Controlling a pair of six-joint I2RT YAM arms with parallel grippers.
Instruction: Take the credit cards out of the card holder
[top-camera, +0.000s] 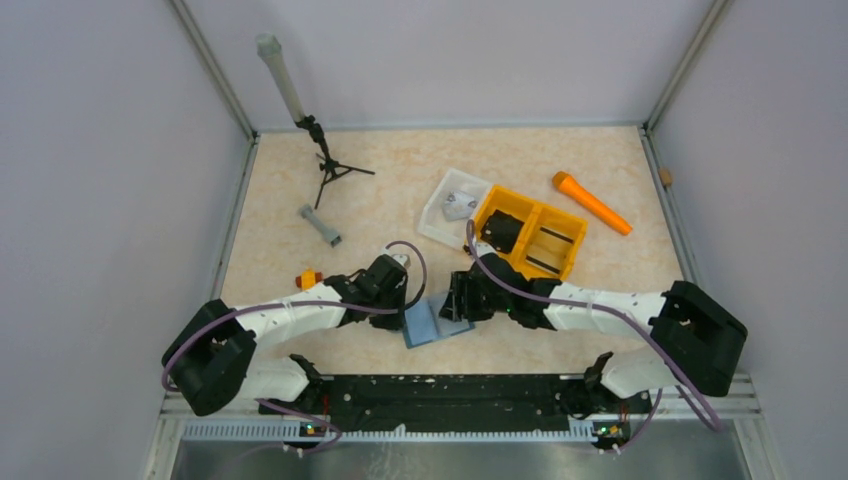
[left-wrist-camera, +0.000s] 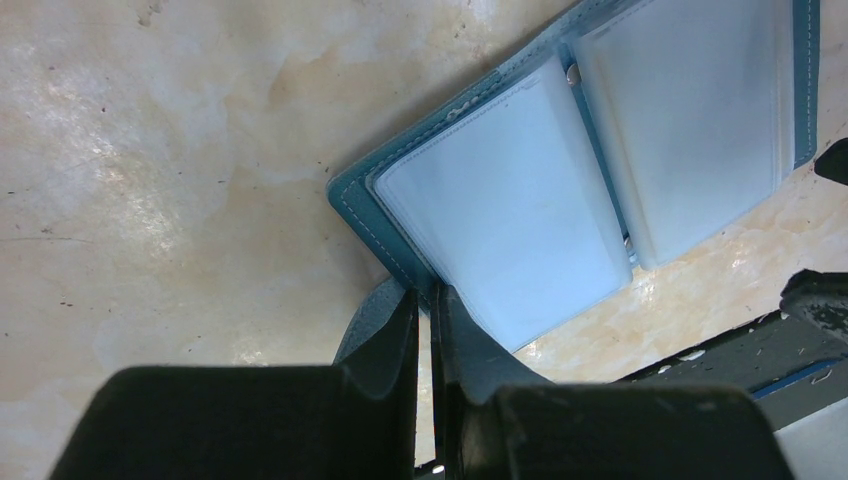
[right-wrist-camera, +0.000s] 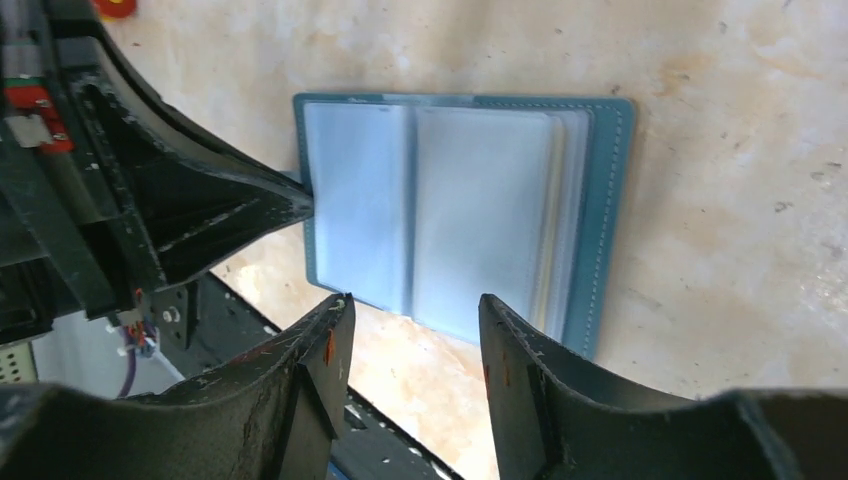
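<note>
The blue card holder (left-wrist-camera: 350, 190) lies opened flat on the table, two stacks of cloudy translucent sleeves side by side on it. In the left wrist view my left gripper is shut on the holder's edge, beside a rounded blue tab (left-wrist-camera: 372, 312). From the right wrist view, my right gripper stands open above the near edge of the right-hand sleeves (right-wrist-camera: 480, 200), nothing between its fingers. No separate credit card can be made out; whether the sleeves contain any, I cannot tell.
Behind the arms stand a white tray (top-camera: 433, 218) and an orange divided box (top-camera: 582, 228). An orange microphone (top-camera: 592, 203) lies at the right, a grey one (top-camera: 320, 225) at the left near a tripod (top-camera: 328, 165). Bare table lies right of the holder.
</note>
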